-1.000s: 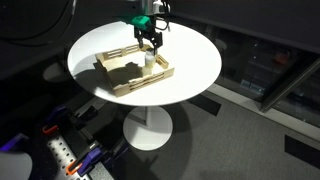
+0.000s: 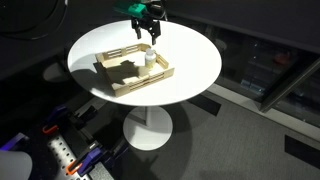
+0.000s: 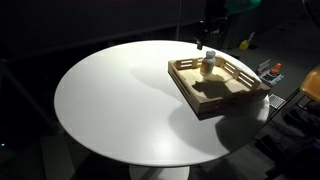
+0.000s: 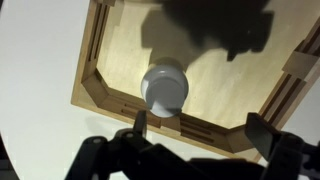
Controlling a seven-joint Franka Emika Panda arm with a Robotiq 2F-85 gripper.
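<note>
A small white-capped bottle (image 2: 150, 58) stands upright inside a shallow wooden tray (image 2: 122, 88). Exterior view 2 shows the same bottle (image 3: 208, 66), with a pale orange label, near the tray's far side. From above, its round white cap (image 4: 165, 88) lies inside the tray's edge. My gripper is open, its fingers wide apart and nothing between them. In exterior view 1 the gripper (image 2: 146, 37) hangs above the far part of the tray, higher than the bottle and apart from it.
The tray rests on a round white table (image 3: 110, 95), with its slatted walls standing around the bottle. Apart from the bottle, the tray floor looks bare. Much of the tabletop around the tray is clear.
Over the last second my gripper has risen and drawn back from just above the bottle, shifting slightly left in exterior view 1. The bottle and tray have stayed in place.
</note>
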